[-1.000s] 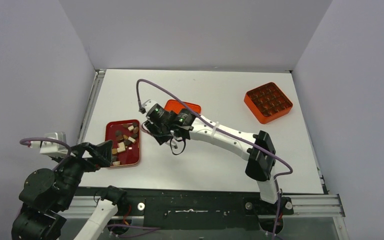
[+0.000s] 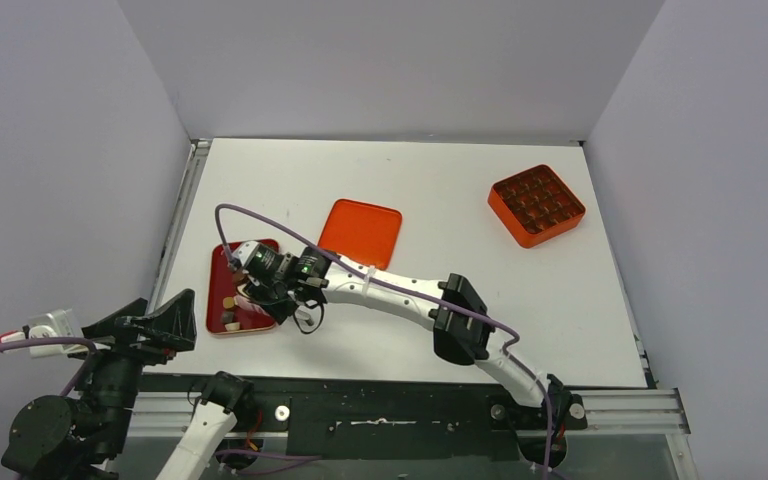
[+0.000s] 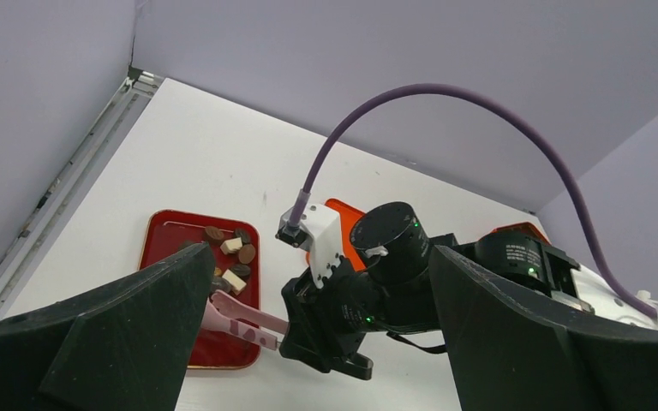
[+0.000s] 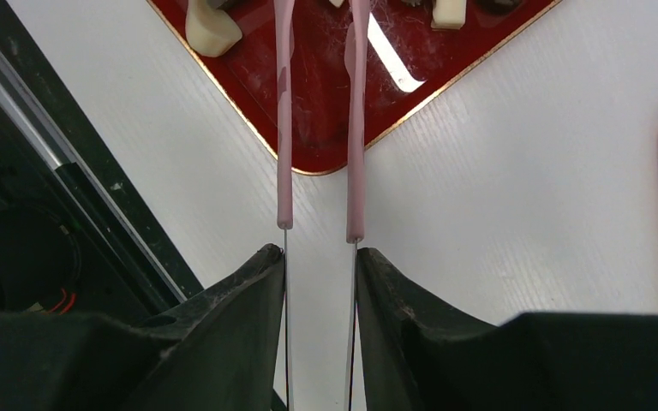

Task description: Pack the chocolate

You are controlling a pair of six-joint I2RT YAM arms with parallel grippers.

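A red tray (image 2: 216,320) of brown and cream chocolates lies at the table's left, partly covered by my right gripper (image 2: 252,300). The long pink tongs it holds reach down into the tray in the right wrist view, running to the top edge of that view. Cream pieces (image 4: 212,30) and dark ones lie around them. My left gripper (image 2: 160,330) hangs open off the table's left front corner, its black fingers wide apart in the left wrist view.
An orange box with compartments (image 2: 537,205) stands at the back right. A flat orange tray (image 2: 360,225) lies in the centre, right of the red tray. The back and right of the table are mostly clear.
My right gripper has moved left and toward the front, down over the red tray. My left arm has drawn a little left, away from the tray.
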